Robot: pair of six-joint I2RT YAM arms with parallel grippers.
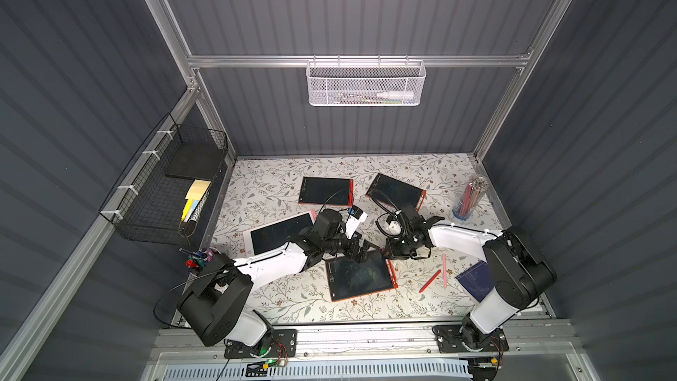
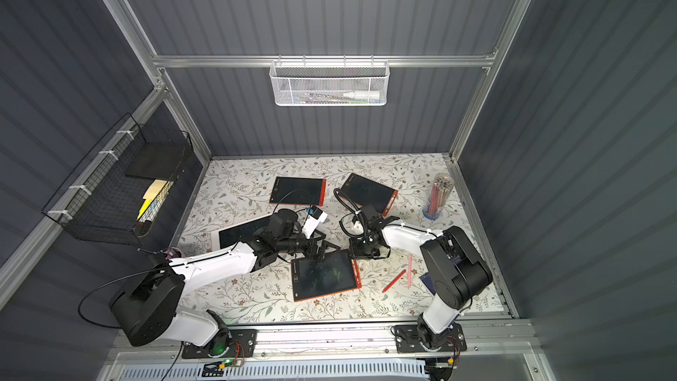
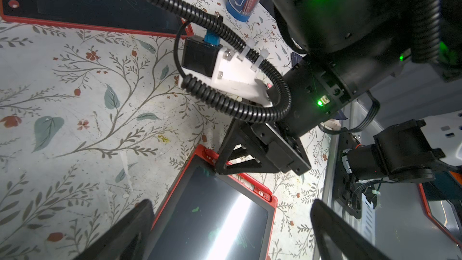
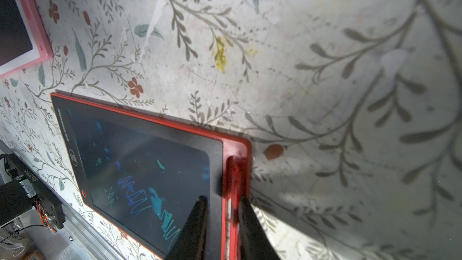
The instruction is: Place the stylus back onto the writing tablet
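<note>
The red-edged front tablet lies below both grippers, a red holder strip along its right side. My right gripper hovers open at that strip, its fingertips near the upper end; whether a stylus sits in the strip under them is unclear. My left gripper is open above the tablet's left and middle part, its blurred fingers at the bottom of the left wrist view. A red stylus and a pink stylus lie loose on the table to the tablet's right.
Two more tablets lie at the back, a white-framed tablet at left, a dark blue pad at right. A pencil cup stands back right. The grippers are close together.
</note>
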